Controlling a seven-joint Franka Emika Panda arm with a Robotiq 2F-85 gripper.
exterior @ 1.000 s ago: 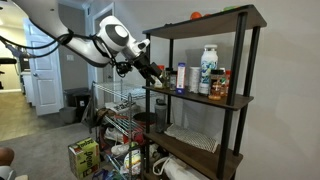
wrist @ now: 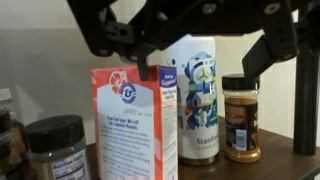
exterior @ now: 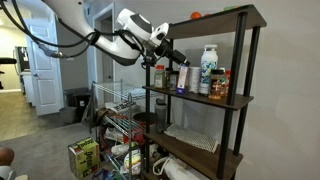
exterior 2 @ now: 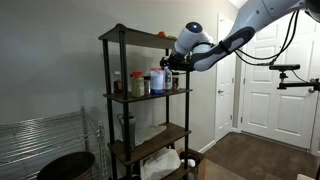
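Observation:
In the wrist view my gripper stands open, its dark fingers above and in front of the items on a shelf. Below them is an orange-and-white box (wrist: 130,130), and behind it a white bottle (wrist: 198,100) with a colourful print. A spice jar (wrist: 240,125) with a black lid is to the right. Exterior view 1 has the gripper (exterior: 174,61) just above the box (exterior: 182,80) on the upper shelf. Nothing shows between the fingers; from these views I cannot tell whether they touch the box.
More jars (exterior: 218,84) and a tall white bottle (exterior: 208,68) crowd the same shelf (exterior: 200,97). Above is the top board (exterior 2: 145,38); dark posts (exterior 2: 187,110) frame the sides. A wire rack (exterior: 120,115) stands left of the shelf unit.
Over the last second the arm has moved right in exterior view 1, bringing the gripper from left of the box to above it. The shelf items look unmoved.

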